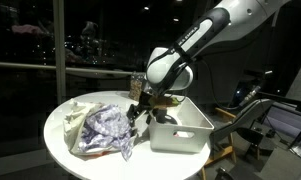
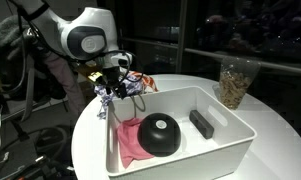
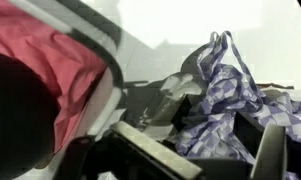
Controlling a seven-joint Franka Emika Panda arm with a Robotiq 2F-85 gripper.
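Note:
A crumpled purple-and-white checkered cloth (image 1: 108,130) lies on the round white table, with a pale, crumpled piece (image 1: 74,122) at its left. Just to its right stands a white box (image 1: 185,135). Inside the box are a pink cloth (image 2: 133,145), a black round object (image 2: 159,135) and a dark block (image 2: 201,124). My gripper is open, low between the checkered cloth and the box's near wall. In the wrist view, part of the checkered cloth shows beyond the gap between the fingers; I see no hold on it.
A clear container of brownish pieces (image 2: 233,82) stands behind the box on the white table (image 2: 273,150). A small pale, shiny item (image 3: 172,103) lies between box and cloth. Chairs (image 1: 245,120) stand off to the right.

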